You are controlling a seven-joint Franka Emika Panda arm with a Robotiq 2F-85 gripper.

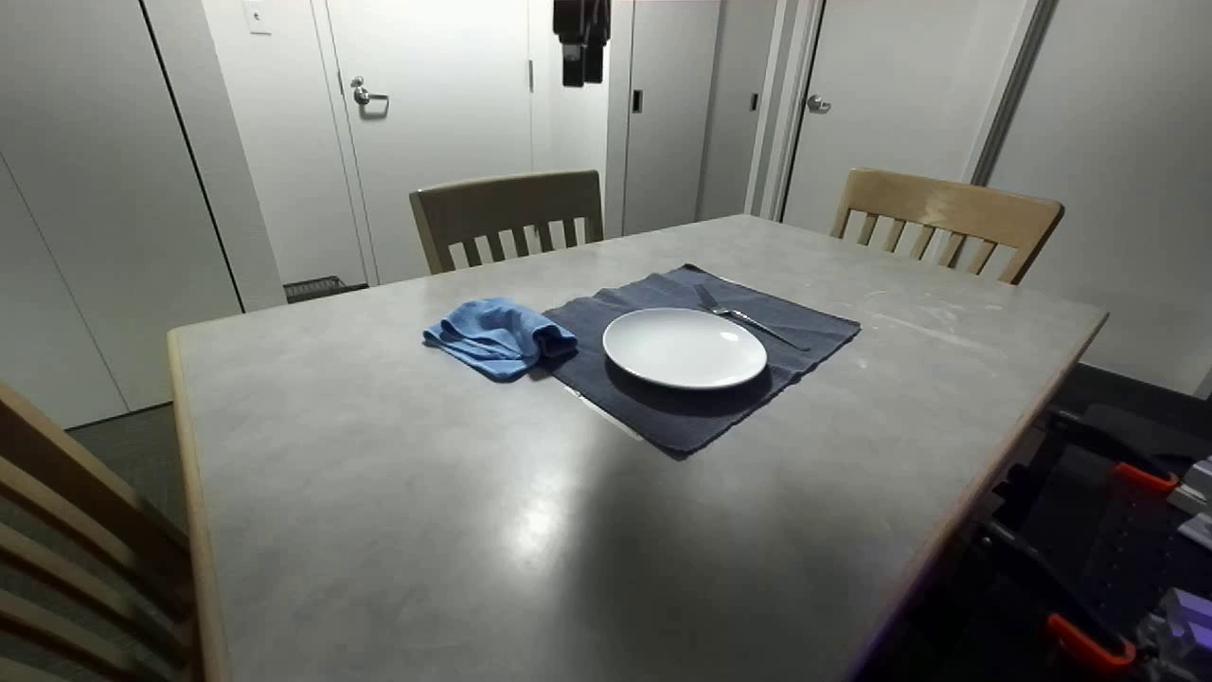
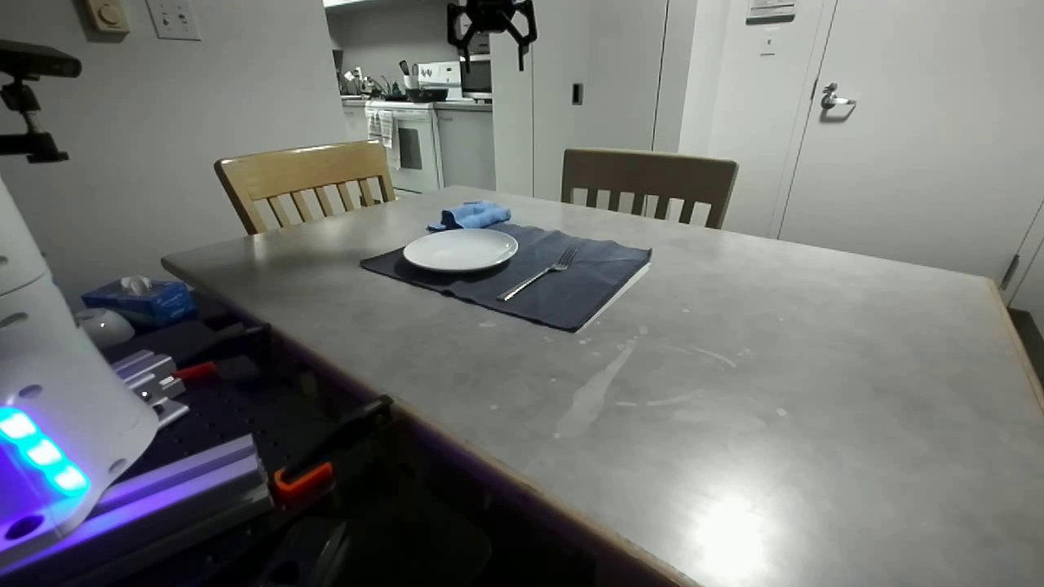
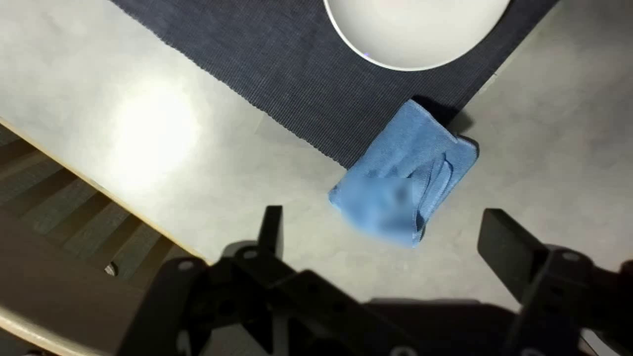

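A crumpled blue cloth point(image 1: 497, 337) lies on the table, one end resting over a corner of the dark placemat point(image 1: 648, 415). On that mat sits a white plate point(image 1: 685, 348), empty, with a fork point(image 2: 538, 274) beside it. High above the table hangs my gripper point(image 2: 494, 67), at the top edge of both exterior views. From the wrist view, the open gripper has its fingers wide apart with nothing between them. The blue cloth point(image 3: 409, 169) appears well below, within and ahead of the gap; part of it looks blurred.
The grey table point(image 1: 375, 477) is otherwise bare around the mat. Wooden chairs point(image 1: 511, 216) stand along its edges. Clamps with orange handles point(image 2: 305, 481) sit beside the robot base point(image 2: 59, 421), off the table's edge.
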